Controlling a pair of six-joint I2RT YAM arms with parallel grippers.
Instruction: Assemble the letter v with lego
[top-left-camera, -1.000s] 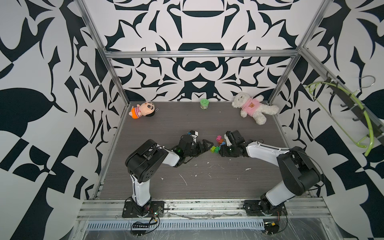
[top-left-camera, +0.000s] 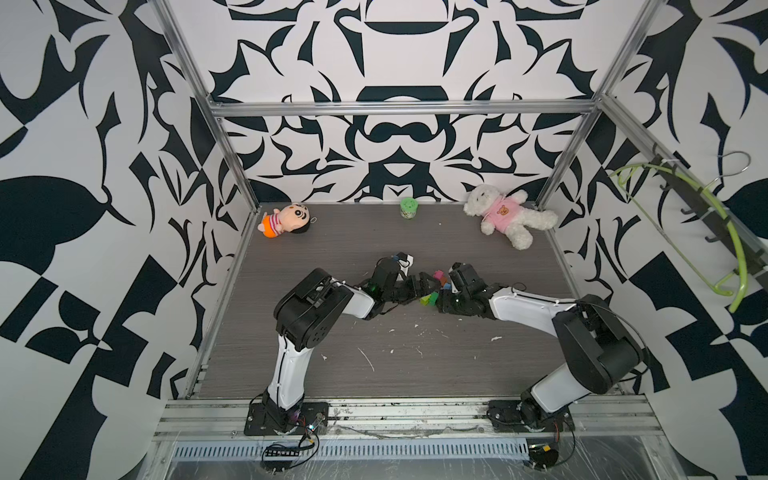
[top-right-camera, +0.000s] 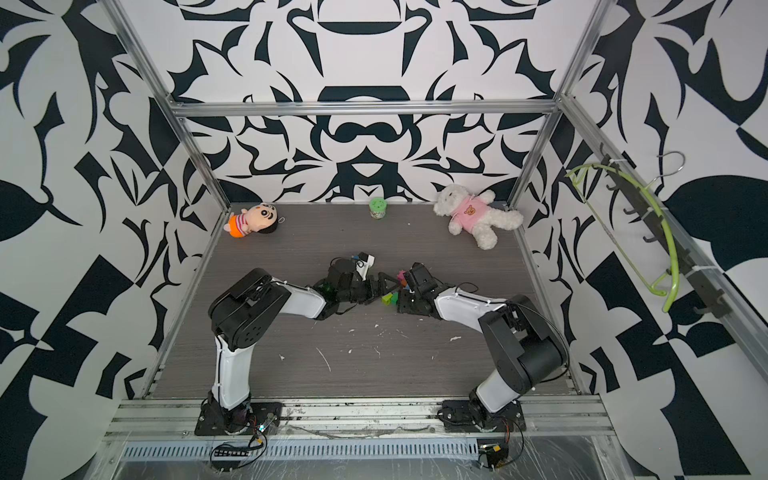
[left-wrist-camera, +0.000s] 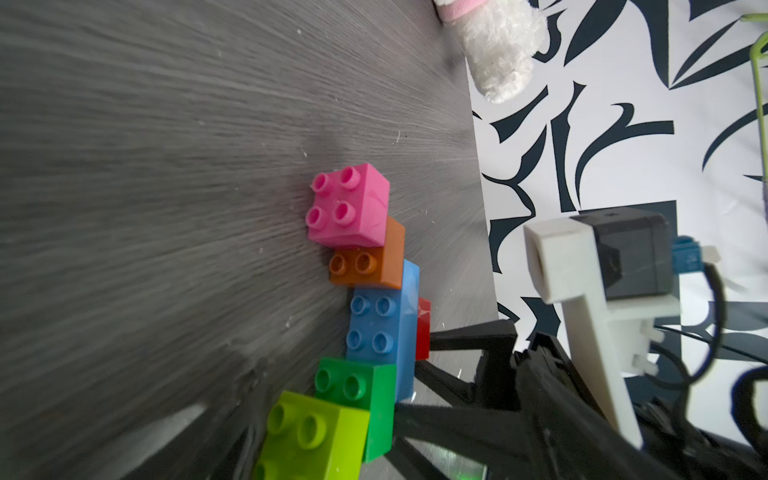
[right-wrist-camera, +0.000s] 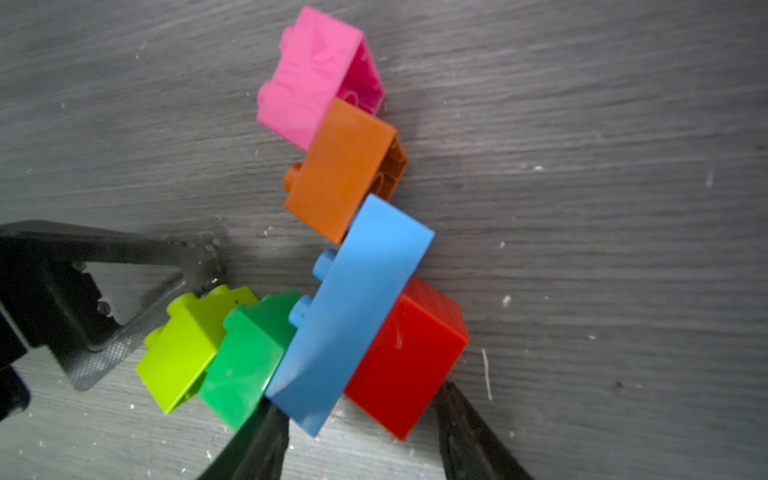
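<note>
In the right wrist view a slanting line of bricks runs from pink (right-wrist-camera: 308, 76) through orange (right-wrist-camera: 336, 172) and blue (right-wrist-camera: 348, 312) to green (right-wrist-camera: 244, 360) and lime (right-wrist-camera: 184, 352); a red brick (right-wrist-camera: 412, 352) touches the blue one on the right. My right gripper stands part open at the blue and red bricks, its fingers at the bottom edge; whether it touches them is unclear. My left gripper (top-left-camera: 424, 285) is open beside the bricks, its finger near the lime brick in the right wrist view.
A doll (top-left-camera: 284, 221) lies back left, a white teddy bear (top-left-camera: 504, 214) back right, and a green tub (top-left-camera: 408, 206) stands at the back centre. The front of the table (top-left-camera: 416, 360) is clear apart from small scraps.
My left arm has moved right, bringing its gripper up to the bricks. My right arm has barely moved.
</note>
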